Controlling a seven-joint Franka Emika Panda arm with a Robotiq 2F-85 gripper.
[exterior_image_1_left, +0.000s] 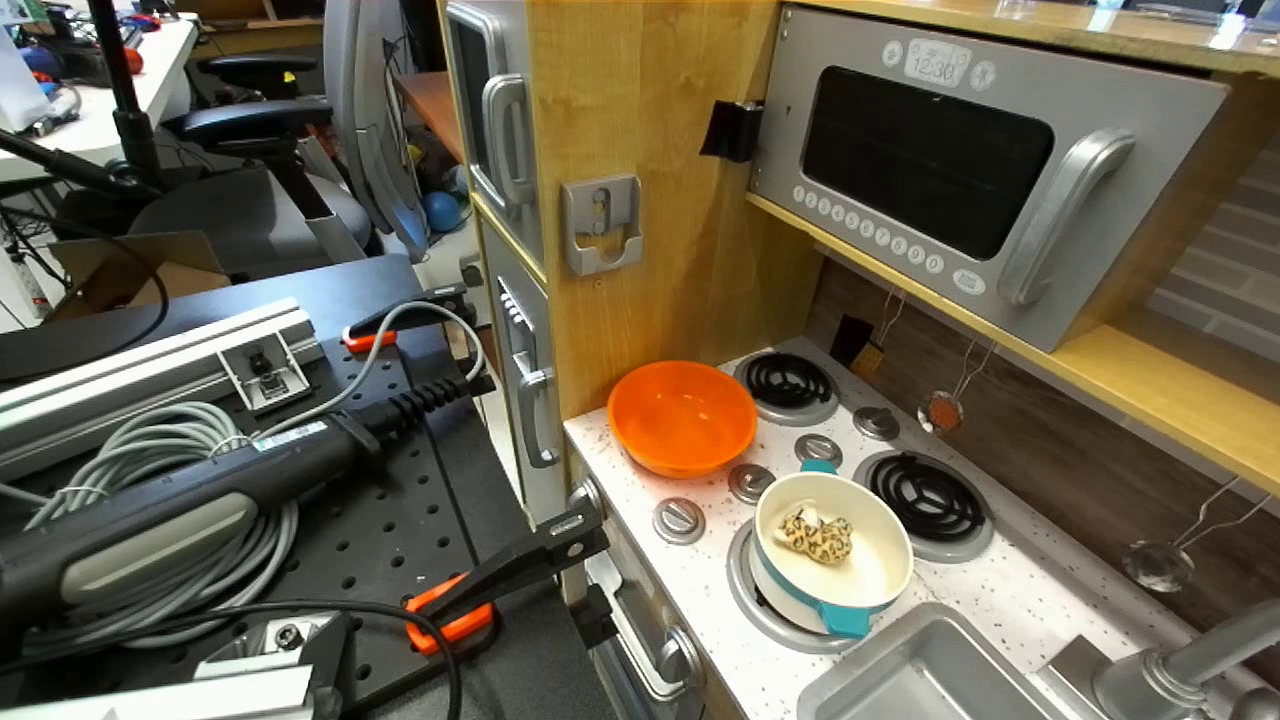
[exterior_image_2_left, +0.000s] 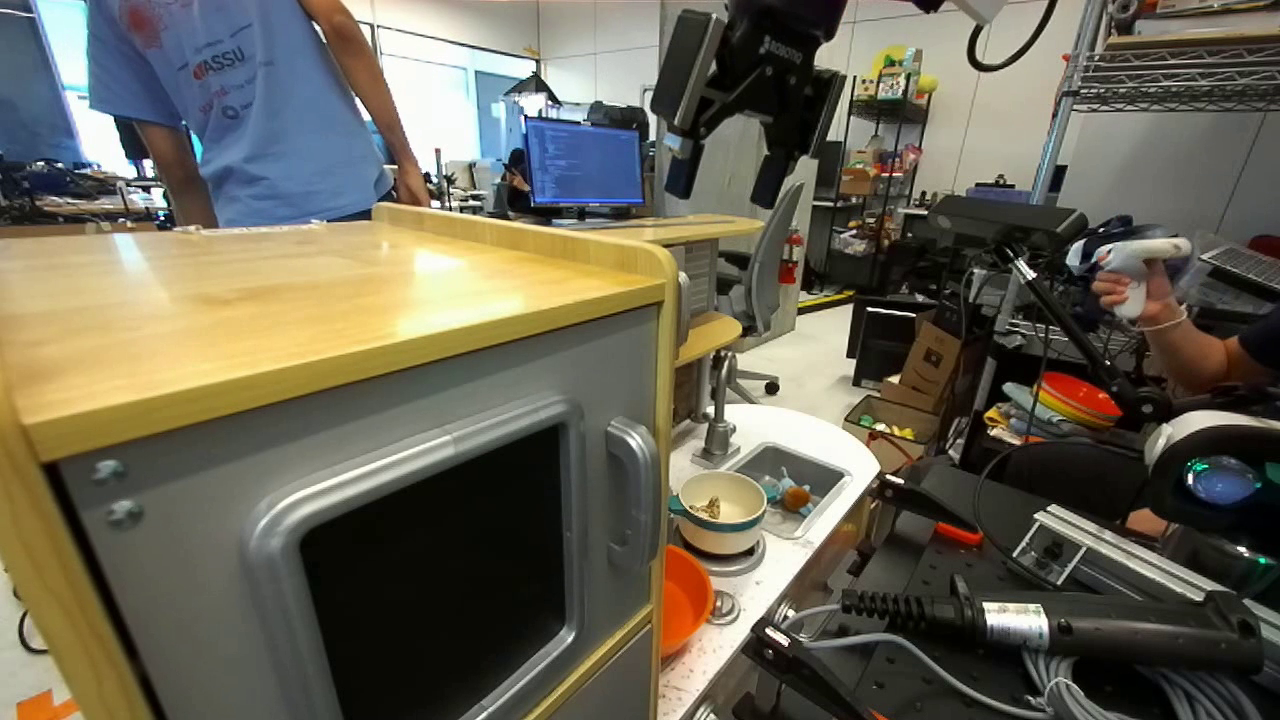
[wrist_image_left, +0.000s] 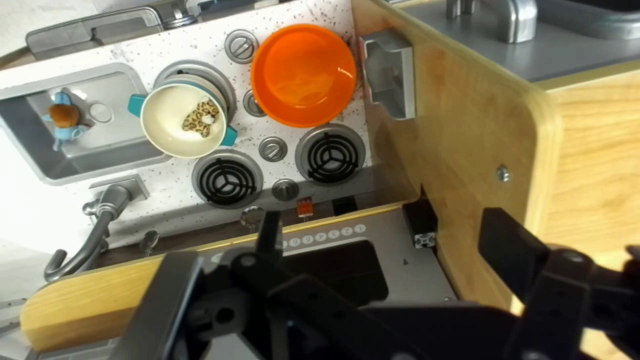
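High above the toy kitchen, my gripper (exterior_image_2_left: 723, 190) hangs open with nothing between its fingers; exterior view 1 does not show it. In the wrist view its dark fingers (wrist_image_left: 508, 243) spread wide over the microwave side. A cream pot (wrist_image_left: 174, 129) with teal handles rests on a burner and holds a leopard-spotted plush toy (wrist_image_left: 201, 117). The orange bowl (wrist_image_left: 303, 75) is empty and sits on the counter by the wooden side panel. Inside the sink (wrist_image_left: 120, 150) lies a blue plush toy (wrist_image_left: 64, 116) with a brown-orange part.
The microwave (exterior_image_1_left: 930, 156) and its shelf overhang the back of the counter. A tall wooden cabinet (exterior_image_2_left: 360, 300) rises beside the bowl. Two black burners (wrist_image_left: 330, 154) are bare. Behind the cabinet stands a person (exterior_image_2_left: 258, 108).
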